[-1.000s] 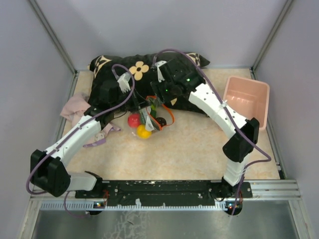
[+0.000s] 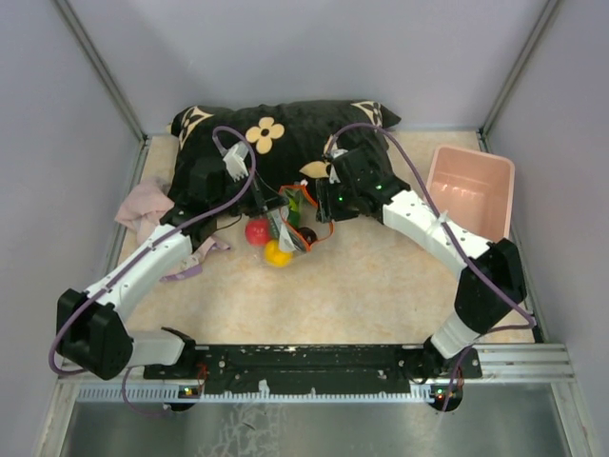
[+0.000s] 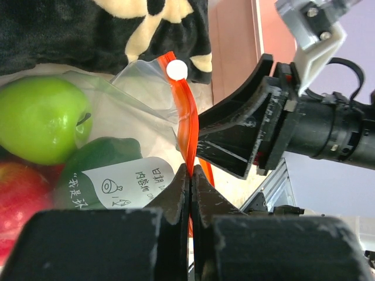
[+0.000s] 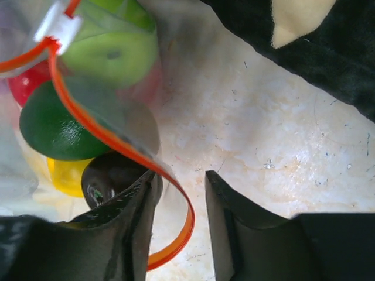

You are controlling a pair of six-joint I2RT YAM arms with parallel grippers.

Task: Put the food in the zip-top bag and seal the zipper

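Note:
The zip bag (image 2: 304, 219) holds a red fruit (image 2: 256, 230), a green apple (image 3: 44, 117), a yellow fruit (image 2: 278, 253), a green item (image 4: 61, 129) and a dark round item (image 4: 105, 181). Its orange zipper (image 3: 186, 111) rises from my left gripper, which is shut on it. My right gripper is part open at the other end of the bag, the zipper's curved edge passing by its fingertips; whether it touches is unclear.
A black flowered cushion (image 2: 228, 133) lies along the back. A pink bin (image 2: 471, 190) is at the right, a pink cloth (image 2: 147, 209) at the left. The front of the table is bare.
My right arm has moved right and forward from above the bag's back to its right end. My left arm stays nearly still.

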